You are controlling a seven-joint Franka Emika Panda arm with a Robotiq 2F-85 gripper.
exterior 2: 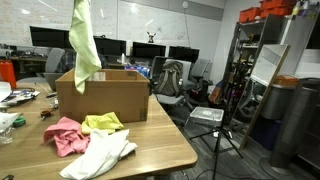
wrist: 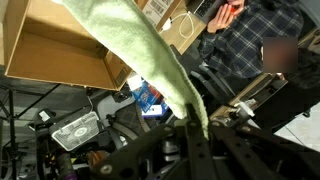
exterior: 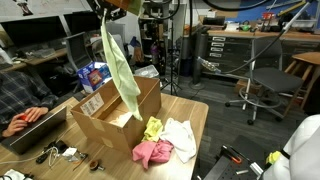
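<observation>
A pale green cloth (exterior: 119, 72) hangs down in front of the cardboard box (exterior: 92, 124). Its upper end is in my gripper, whose dark fingers close on it at the lower middle of the wrist view. In exterior view 2 the same cloth (exterior 2: 83, 45) dangles before the box (exterior 2: 125, 98), and the gripper is out of that frame. On the table beside the box lie a pink cloth (exterior: 152, 152), a small yellow cloth (exterior: 153, 129) and a white cloth (exterior: 180, 138).
Cables, scissors (exterior: 95, 164) and small items lie on the table's left part. A laptop (exterior: 38, 129) stands at the left, with a person (exterior: 28, 100) behind it. The table's front right corner (exterior 2: 175, 157) is bare.
</observation>
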